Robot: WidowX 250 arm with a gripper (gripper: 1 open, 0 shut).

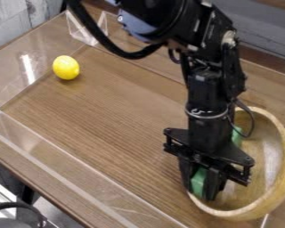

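Note:
The black gripper [208, 169] reaches down into a wooden bowl [271, 178] at the lower right. A green object [199, 185] is at its fingertips inside the bowl, partly hidden by the gripper. More green shows behind the arm [237, 137]. Whether the fingers are closed on the green object I cannot tell.
A yellow object [65, 68] sits at the upper left of the wooden table [97, 134]. The middle and left of the table are otherwise clear. A grey wall runs along the back right.

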